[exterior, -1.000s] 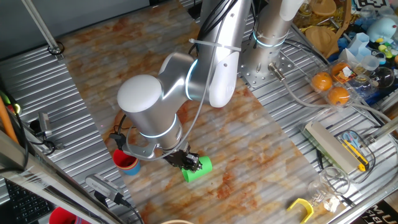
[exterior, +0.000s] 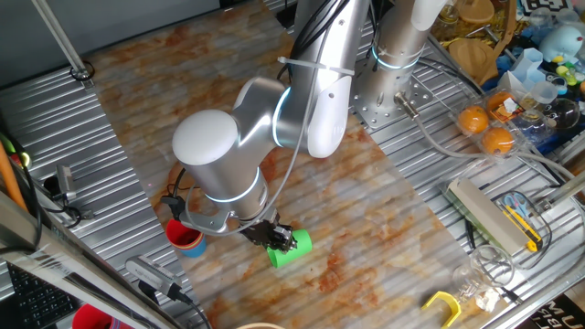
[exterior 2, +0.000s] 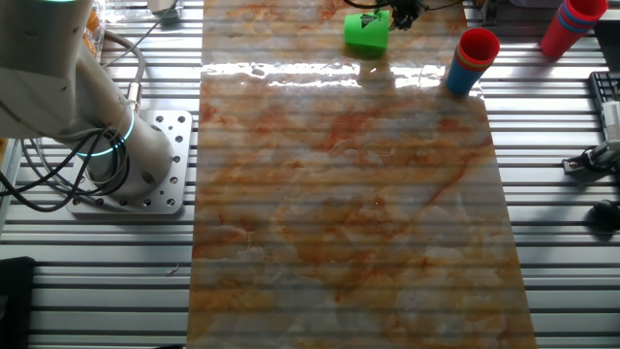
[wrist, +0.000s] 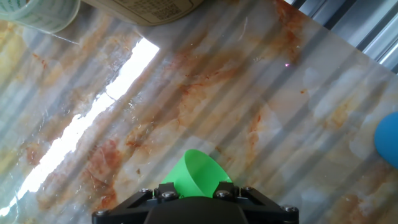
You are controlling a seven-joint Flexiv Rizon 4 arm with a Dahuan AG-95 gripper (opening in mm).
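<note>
A green cup (exterior: 291, 249) lies on its side or strongly tilted on the marbled board (exterior: 366, 206), low in the first exterior view. My gripper (exterior: 281, 241) is down at the cup's left end, its black fingers against or just over the green wall. In the wrist view the mouth of the green cup (wrist: 202, 169) shows between and beyond the fingertips of the gripper. Whether the fingers press on the cup is hidden. From the other side, the green cup (exterior 2: 366, 33) appears at the top edge beside the dark gripper (exterior 2: 405, 14).
Nested red and blue cups (exterior 2: 470, 63) stand on the board near its edge, left of the gripper in the first exterior view. Another red stack (exterior 2: 570, 27) is off the board. A long box (exterior: 492, 215) and a yellow piece (exterior: 442, 309) lie right. Much of the board is clear.
</note>
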